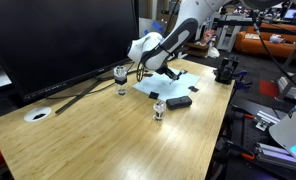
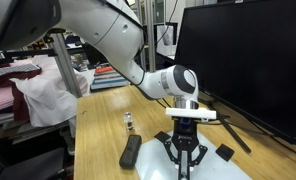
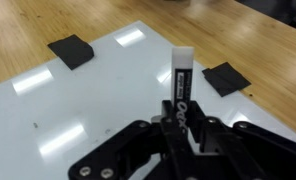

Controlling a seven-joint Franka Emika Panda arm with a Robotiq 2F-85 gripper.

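Note:
A white marker with a black printed label (image 3: 182, 82) is pinched in my gripper, whose fingers are shut on it. It points away from the fingers over a white board (image 3: 93, 95). In exterior view 2 the marker (image 2: 184, 166) hangs below the gripper (image 2: 185, 147), roughly upright, above the white board (image 2: 219, 169). Whether its tip touches the surface, I cannot tell. From the side, the gripper (image 1: 172, 73) is over the board (image 1: 148, 87), which has dark patches along its edges (image 3: 70, 51).
A black oblong block (image 1: 179, 103) lies at the board's near edge, with a clear glass cup (image 1: 159, 111) close by. A pale container (image 1: 120, 81) stands left of the board. A black monitor (image 1: 58, 45) lines the back. The table's left half is mostly clear around a white disc (image 1: 37, 115).

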